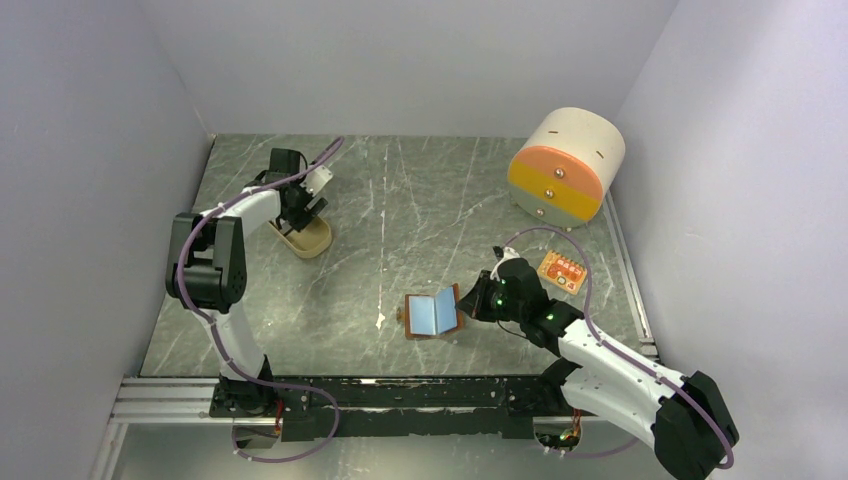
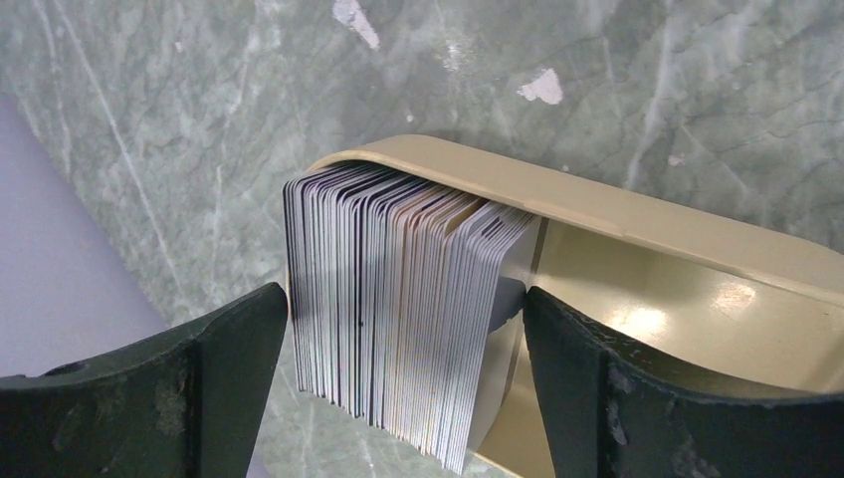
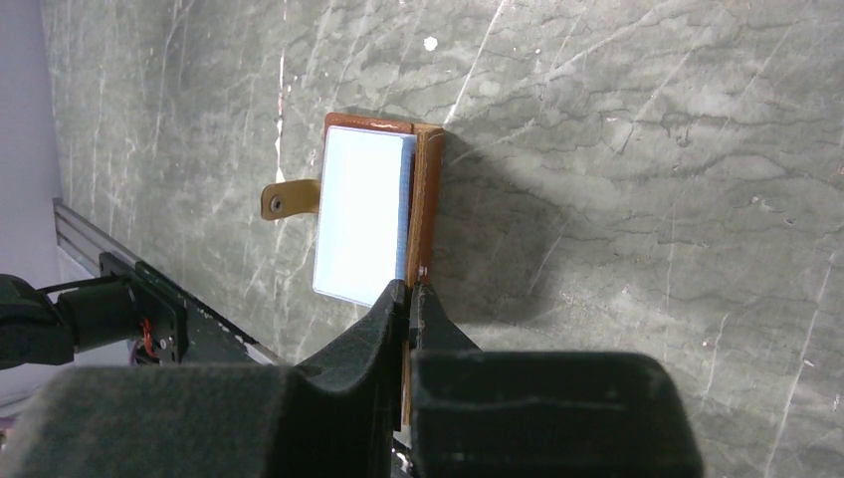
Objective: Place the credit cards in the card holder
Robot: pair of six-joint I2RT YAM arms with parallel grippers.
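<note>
At the back left, a tall stack of thin cards (image 2: 393,309) stands on edge in one end of a tan oval container (image 2: 587,204). My left gripper straddles this stack, one finger on either side and close against it; whether it is clamped cannot be told. The brown card holder (image 1: 409,332) lies open near the table's front edge, with pale blue pages (image 1: 422,314) inside. On its right cover, my right gripper is shut, holding the cover edge raised. A tab with a snap (image 3: 291,198) sticks out on the holder's left.
At the back right stands a rounded drawer cabinet (image 1: 580,140) with coloured drawers. An orange booklet (image 1: 562,272) lies in front of it. The middle of the table is clear. Walls close in the left, right and back.
</note>
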